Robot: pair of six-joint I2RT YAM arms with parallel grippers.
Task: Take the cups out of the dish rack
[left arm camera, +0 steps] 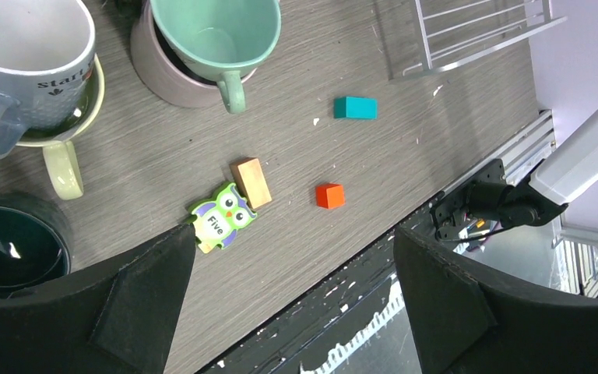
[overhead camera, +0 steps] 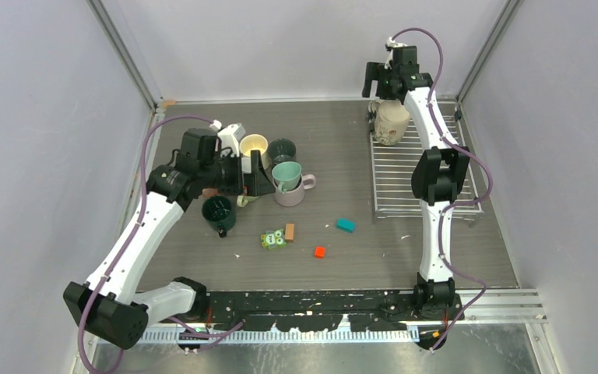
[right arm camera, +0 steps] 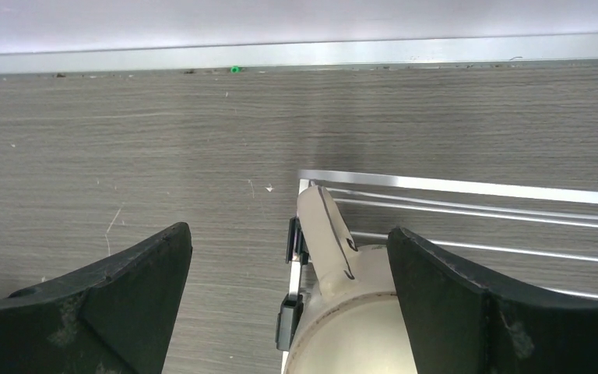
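A cream mug stands at the back left of the wire dish rack; its handle points toward the back. My right gripper is open just over that mug, the handle and rim showing between and below its fingers. My left gripper stands open above a cluster of cups at the left of the table: a green cup inside a pink mug, a white mug inside a yellow one, and a dark mug.
An owl toy, a wooden block, a teal block and a red block lie on the front middle table. Bare table lies between the cups and rack; walls enclose the sides and back.
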